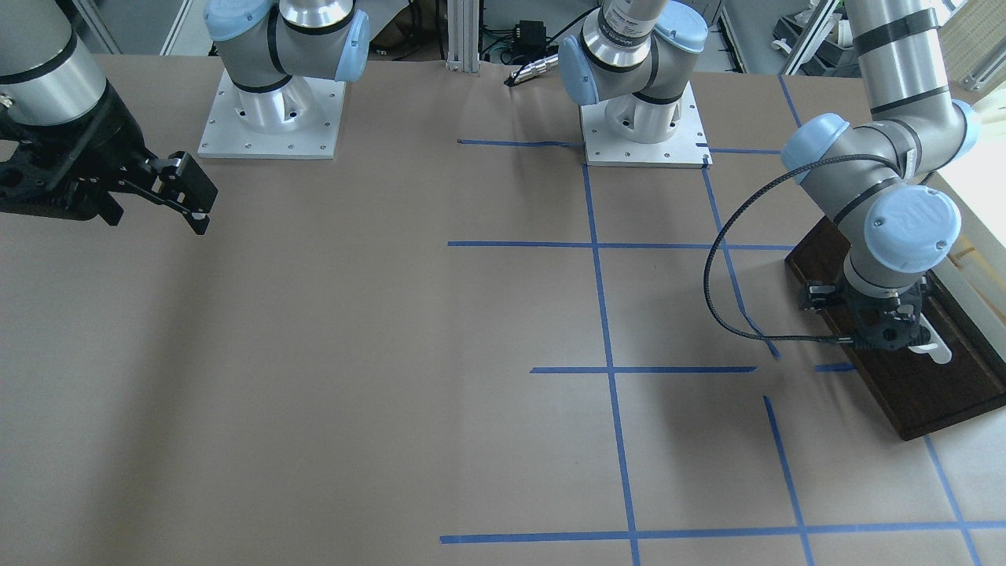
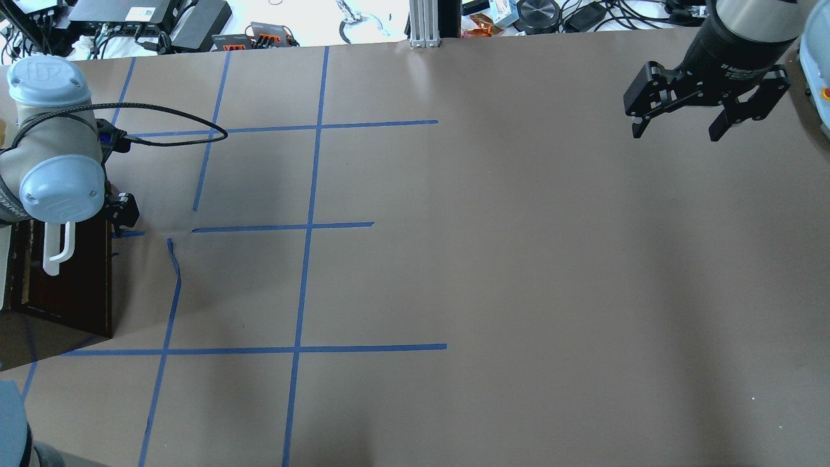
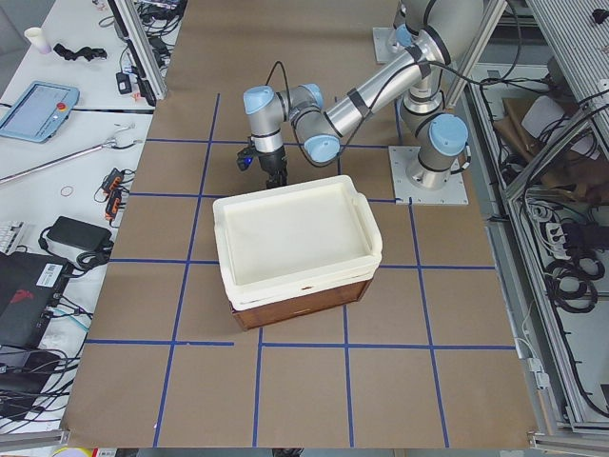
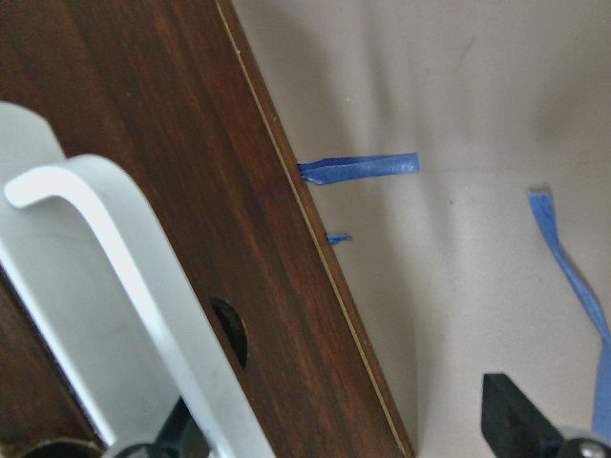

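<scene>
A dark wooden drawer front (image 1: pixel 952 387) of a box with a white tub (image 3: pixel 297 238) on top carries a white handle (image 4: pixel 143 286), also seen below my wrist in the top view (image 2: pixel 58 257). My gripper (image 1: pixel 863 321) is at the drawer front, over the handle. In the left wrist view one dark finger is behind the handle's lower part and the other (image 4: pixel 516 420) sits out over the floor beside the box's edge, so the gripper looks open. Whether anything is between the fingers is partly hidden.
Another arm's black gripper (image 1: pixel 160 189) hangs at the left of the front view. The two arms' bases stand at the back. The taped floor (image 1: pixel 424 330) around the box is clear.
</scene>
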